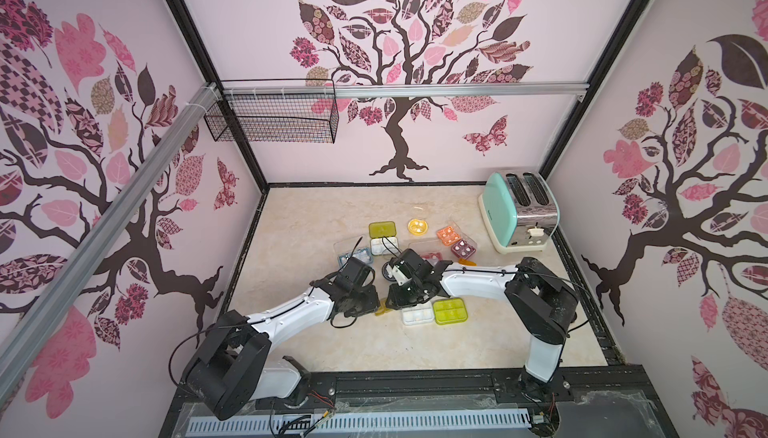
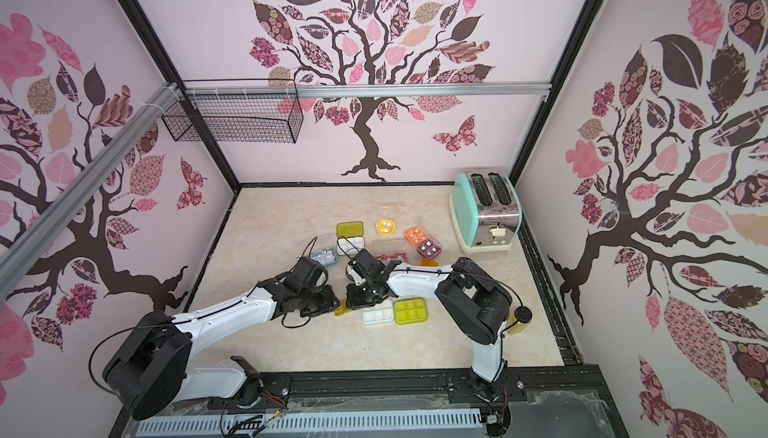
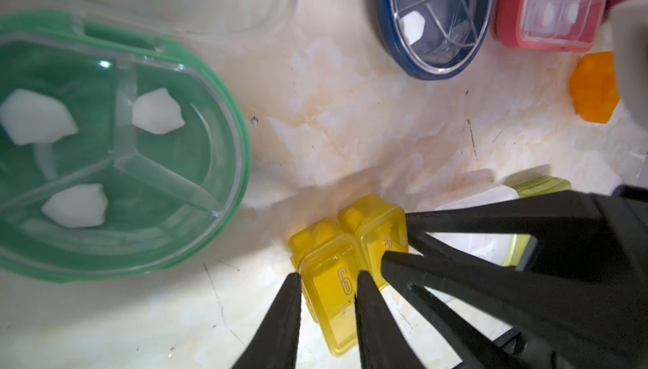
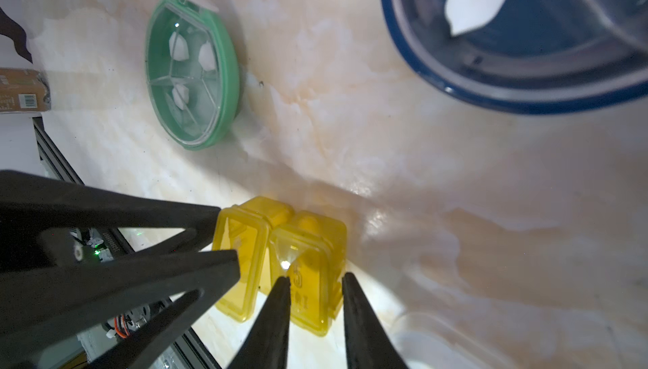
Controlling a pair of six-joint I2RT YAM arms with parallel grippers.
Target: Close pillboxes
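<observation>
A small yellow pillbox (image 3: 341, 271) with two compartments side by side lies at the front middle of the table. Raised digits show on its see-through yellow lids; whether each lid is latched I cannot tell. My left gripper has its fingertips apart over one compartment. From the other side my right gripper also stands part open, its fingertips over the neighbouring compartment of the pillbox (image 4: 307, 267). Each wrist view shows the opposite gripper's dark fingers close to the box. Contact is unclear. In the top left view, the arms hide part of the yellow box (image 1: 382, 308).
Behind lie a green round pillbox (image 3: 243, 153) with white pills, a blue round one (image 3: 398, 48) and a red one (image 3: 513, 25). A white-and-lime box (image 1: 450, 310) sits right of the grippers. The toaster (image 1: 520, 213) stands back right. The front left table is clear.
</observation>
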